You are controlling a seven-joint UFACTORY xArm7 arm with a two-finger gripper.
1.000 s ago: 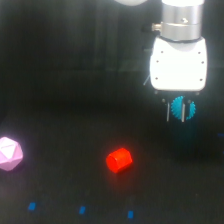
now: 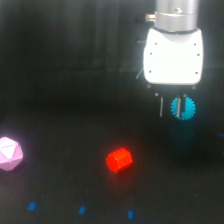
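Note:
In the camera view my gripper [image 2: 170,106] hangs at the upper right, its white body above two thin fingers. A clear gap separates the fingers, so it is open. A blue toothed round piece [image 2: 188,108] lies behind the right finger, which crosses in front of it. The left finger stands apart from the piece, on its left. Whether the right finger touches the piece, I cannot tell.
A red block [image 2: 119,160] sits near the middle of the dark surface. At the left edge is a pink faceted piece [image 2: 9,153]. Several small blue marks run along the front. The surface between is clear.
My gripper has shifted left and slightly up in the picture, and its fingers stand wider apart. The blue piece, red block and pink piece look unmoved.

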